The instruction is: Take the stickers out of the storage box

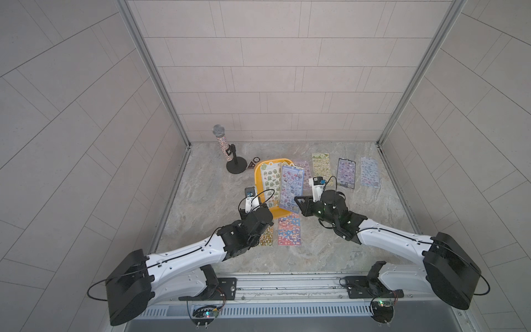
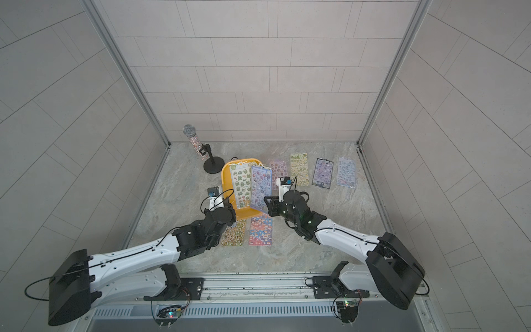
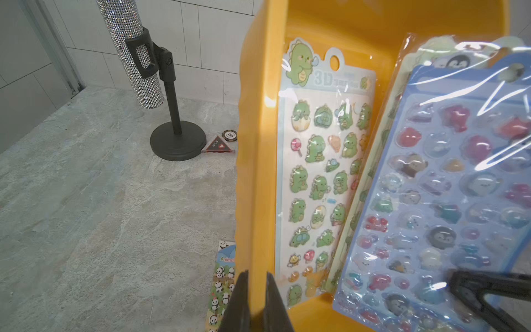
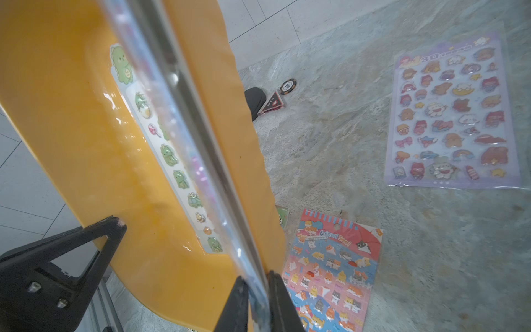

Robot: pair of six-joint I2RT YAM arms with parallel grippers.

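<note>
The yellow storage box [image 1: 257,176] is raised on a tilt mid-table, with a green dinosaur sticker sheet [image 3: 318,182] inside and a blue bubbly sheet [image 3: 437,210] over its right part. My left gripper is shut on the box's left wall. My right gripper has the blue sheet's edge between its fingers at the box's right side; whether it is closed tight on it is unclear.
A microphone on a stand [image 1: 236,163] stands back left. Sticker sheets lie on the table at the back right [image 1: 369,171] and in front of the box [image 1: 289,232]. The left table area is clear.
</note>
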